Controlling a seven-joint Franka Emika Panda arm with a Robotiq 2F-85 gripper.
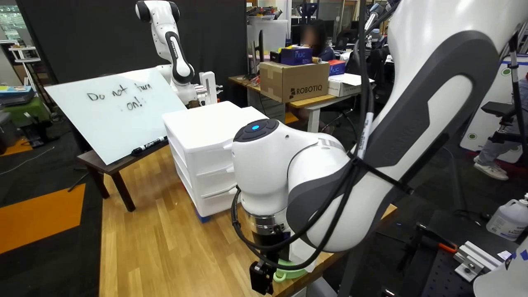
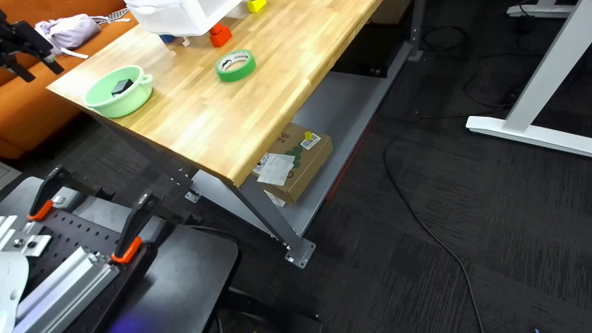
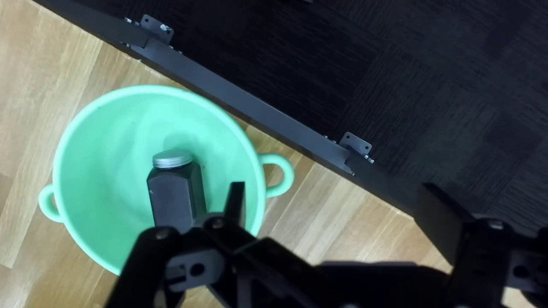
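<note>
A mint-green bowl (image 3: 97,154) with two loop handles stands on the wooden table near its edge, as the wrist view shows. Inside it lies a dark bottle (image 3: 172,197) with a silver cap; in exterior view 2 only a dark shape shows within the bowl (image 2: 136,100). My gripper is open, its fingers wide apart with nothing between them. In the wrist view the left finger (image 3: 236,202) overlaps the bowl's near right side, and the other appears past the table edge. Exterior view 2 has the gripper (image 2: 39,71) at the far left, apart from the bowl.
A white drawer unit (image 1: 198,143) stands on the table beside the arm. Green tape (image 2: 236,65), a red block (image 2: 220,36) and a yellow block (image 2: 256,5) are on the tabletop. A whiteboard (image 1: 116,111) leans behind. Bare wood surrounds the tape.
</note>
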